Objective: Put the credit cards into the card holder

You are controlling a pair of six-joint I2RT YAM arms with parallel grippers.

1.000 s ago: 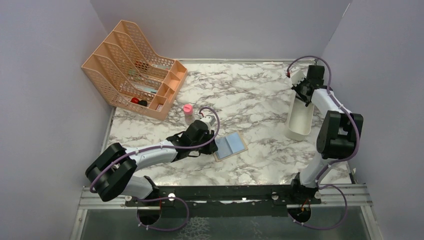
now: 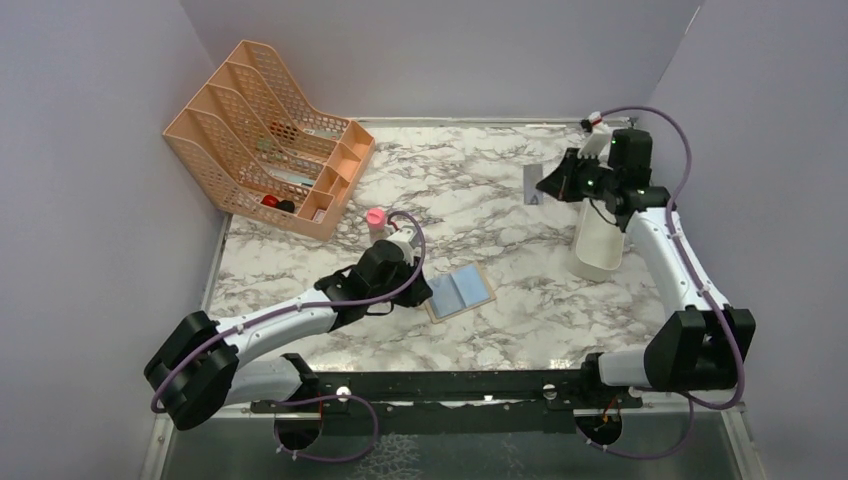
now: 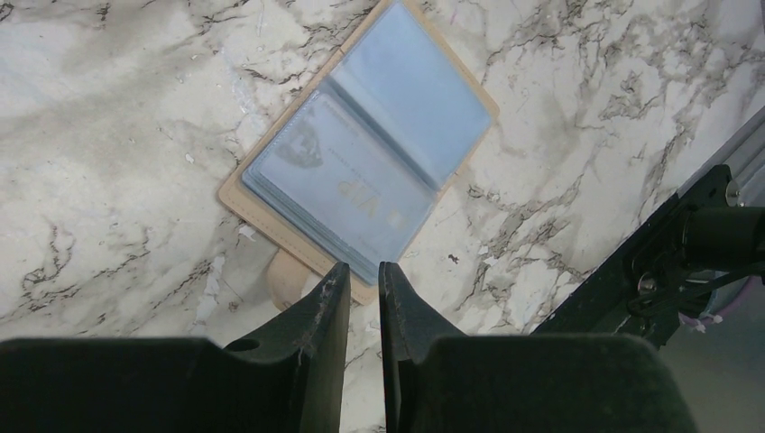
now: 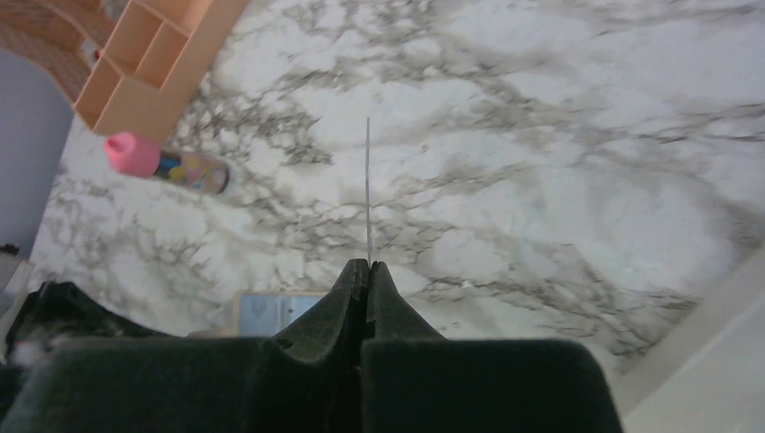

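Observation:
A thin grey card (image 2: 533, 185) is pinched on edge in my right gripper (image 2: 561, 187), above the back right of the table. From the right wrist, the card (image 4: 368, 185) shows only as a thin upright line above the shut fingertips (image 4: 383, 284). The card holder (image 3: 374, 149) lies spread flat on the marble, with blue clear sleeves and a tan border; faint lettering shows through one sleeve. At the holder's left edge, my left gripper stands part open over its border and tab, nothing between its fingers.
A white bin (image 2: 598, 245) stands at the right, partly under the right arm. A pink-capped bottle (image 2: 376, 220) is just behind the left gripper. An orange organizer (image 2: 270, 145) fills the back left. The table's back middle is bare.
My right gripper has come out from over the white bin and moved left, with a card now visible in it. The left arm has shifted slightly left; the card holder lies unmoved.

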